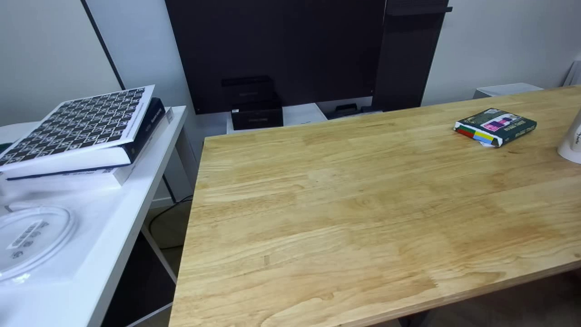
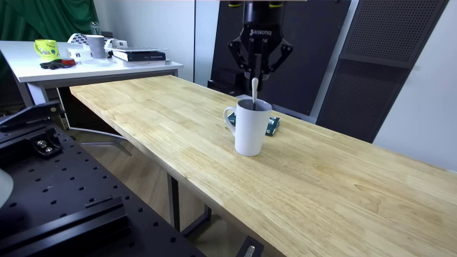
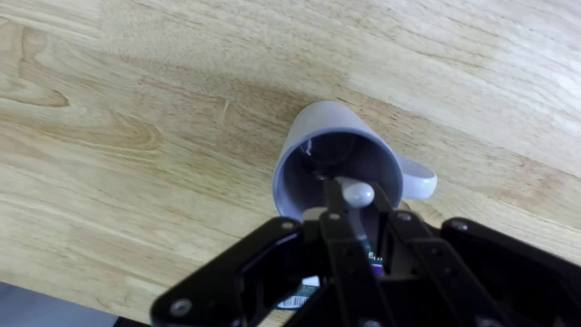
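A white mug (image 2: 249, 130) with a grey inside stands upright on the wooden table, its handle at the left in the second exterior view. From its mouth rises a white-handled utensil (image 2: 255, 87), perhaps a spoon, whose lower part is hidden in the mug. My gripper (image 2: 255, 85) is above the mug's rim, pointing down, shut on the upper handle. Seen from the wrist, the rounded handle end (image 3: 358, 194) sits between the two fingertips, over the near side of the mug's opening (image 3: 332, 158). Only a sliver of the mug (image 1: 573, 142) shows in the first exterior view.
A dark green box (image 1: 495, 126) lies flat on the table, behind the mug in the second exterior view. Most of the wooden tabletop (image 1: 337, 212) is bare. Books (image 1: 76, 128) lie on a separate white table at the left.
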